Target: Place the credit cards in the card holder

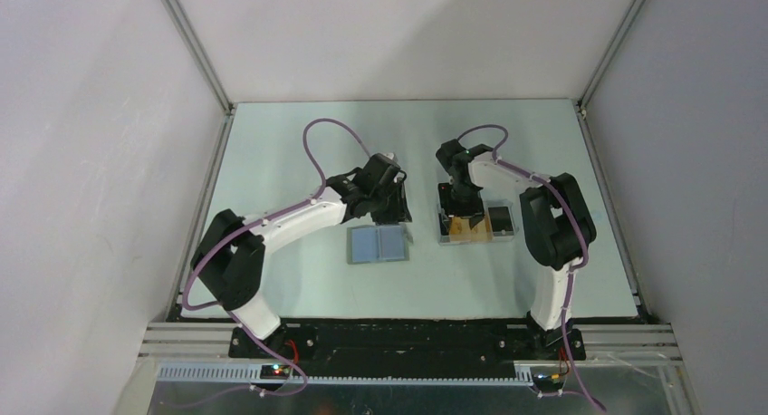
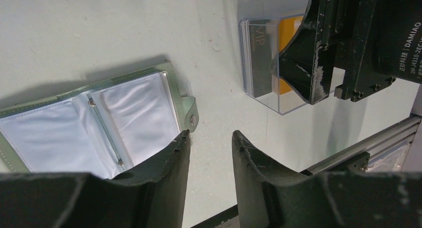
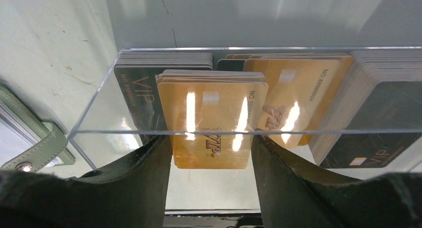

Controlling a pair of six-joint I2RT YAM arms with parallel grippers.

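The card holder, green-edged with white sleeves, lies opened flat; in the right wrist view its strap (image 3: pixel 42 151) shows at the left. Near it my left gripper stands open with nothing between its fingers. Several gold cards (image 3: pixel 211 108) lean as a stack in a clear box (image 3: pixel 99 108). My right gripper is over the box, part open, one finger close beside each side edge of the front gold stack. Whether the fingers touch the cards cannot be told.
Black VIP cards (image 3: pixel 137 86) stand left of the gold stack, more gold cards (image 3: pixel 293 88) to its right, and another black stack (image 3: pixel 383 108) at the box's right end. Between holder and box lies a strip of bare table (image 1: pixel 424 261).
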